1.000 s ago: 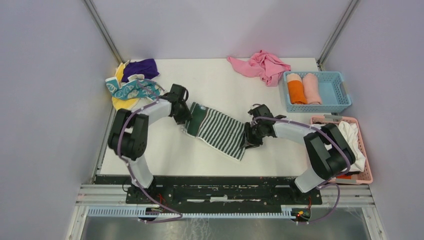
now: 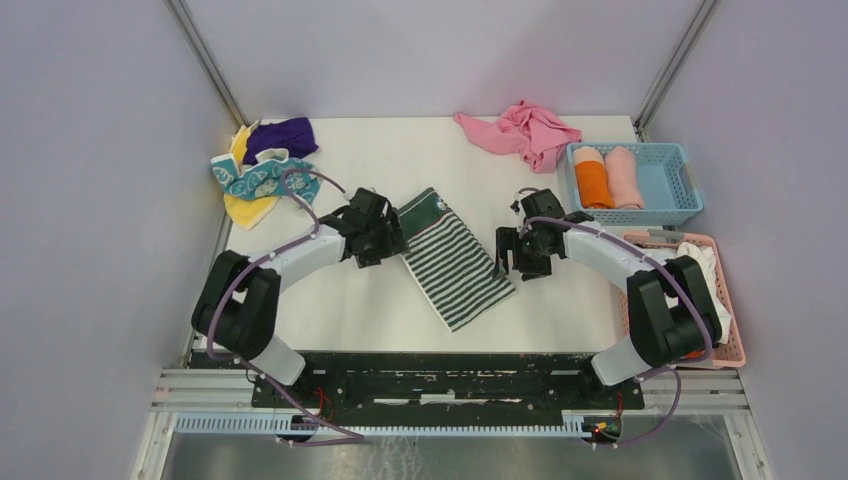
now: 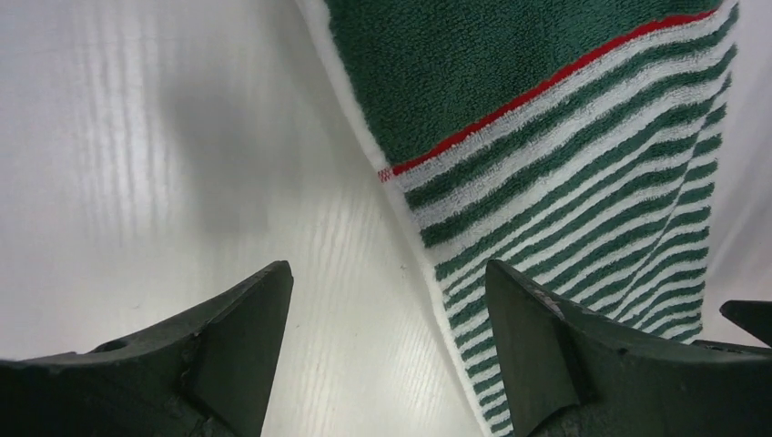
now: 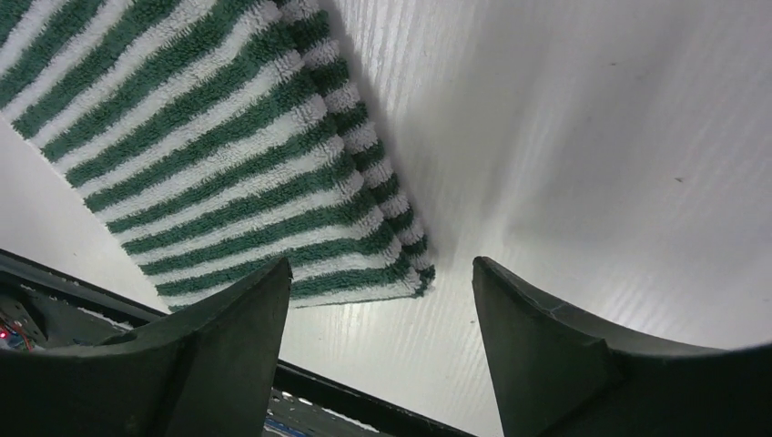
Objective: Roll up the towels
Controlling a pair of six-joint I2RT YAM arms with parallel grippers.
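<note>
A green and white striped towel (image 2: 455, 265) lies folded flat and slanted across the middle of the table. Its plain dark green end (image 3: 473, 64) with a red line points to the back left. My left gripper (image 2: 403, 236) is over the towel's left long edge, its fingers apart, and the white border (image 3: 414, 241) runs between its fingers in the left wrist view. My right gripper (image 2: 508, 255) stands open by the towel's right edge near the front. In the right wrist view a striped corner (image 4: 401, 273) shows between its fingers, not gripped.
A blue basket (image 2: 650, 215) at the right holds rolled orange and pink towels. In front of it is a pink basket (image 2: 735, 330) with white cloth. A pink towel (image 2: 530, 132) lies crumpled at the back; yellow, purple and teal towels (image 2: 270, 178) are heaped at back left.
The towel has turned clockwise, its green end swinging toward the back. Most recently my left gripper came forward and right from the green end. The right gripper has shifted only slightly.
</note>
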